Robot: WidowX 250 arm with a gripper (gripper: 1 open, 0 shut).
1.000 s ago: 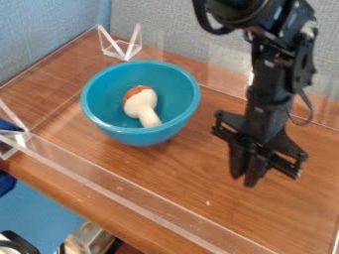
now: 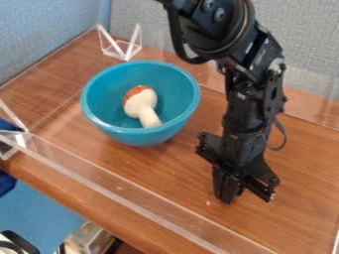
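Note:
A teal bowl [image 2: 111, 95] stands on the wooden table, with a white mushroom-shaped toy with a red-orange cap [image 2: 141, 105] lying inside it. My black gripper [image 2: 225, 190] is low over the table to the lower right of the bowl, apart from it, with its fingertips close together at or near the wood. It appears shut, and nothing shows between the fingers.
The table [image 2: 159, 213] is bare around the gripper and toward the front. White angular frames stand at the back left and left edge. A blue object lies at the far left, and grey panels border the back.
The gripper has moved down and to the left in the view, lower toward the table. The bowl and the toy in it have not moved.

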